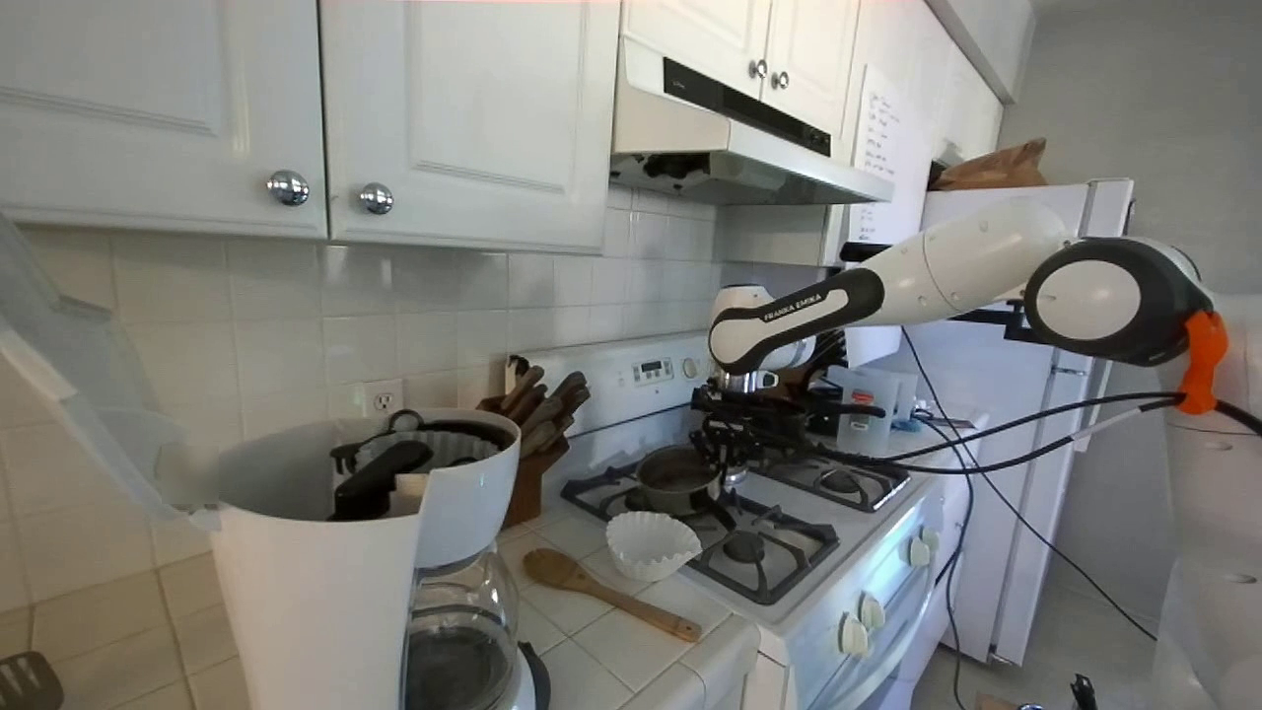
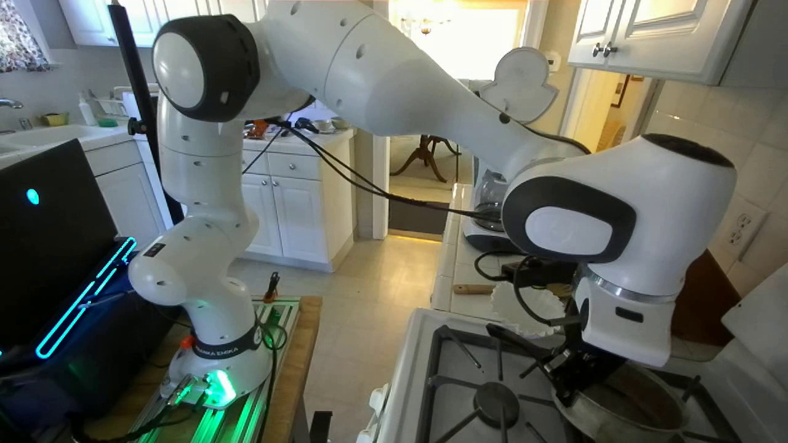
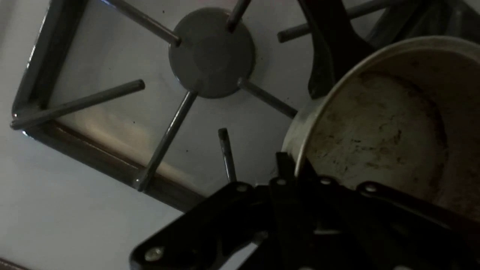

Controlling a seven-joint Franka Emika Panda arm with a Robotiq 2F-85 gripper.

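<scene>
A worn metal pot [image 1: 676,475] hangs in my gripper just above the stove, by the back burner nearest the counter, its dark handle [image 1: 713,511] reaching out over the grate. My gripper is shut on the pot's wall at the rim, one dark finger [image 3: 284,162] outside and the other inside. In the wrist view the pot [image 3: 382,130] fills the right side and looks empty, with brown stains on its bottom. From the second exterior view, the gripper [image 2: 567,391] comes down at the left side of the pot [image 2: 628,413].
Beside the pot lies a bare front burner [image 3: 211,53] within its grate. A white paper filter [image 1: 651,544], a wooden spoon [image 1: 609,592] and a coffee maker [image 1: 319,580] stand on the counter. A knife block [image 1: 538,467] is close behind. Another dark pan [image 1: 775,416] occupies the far burner.
</scene>
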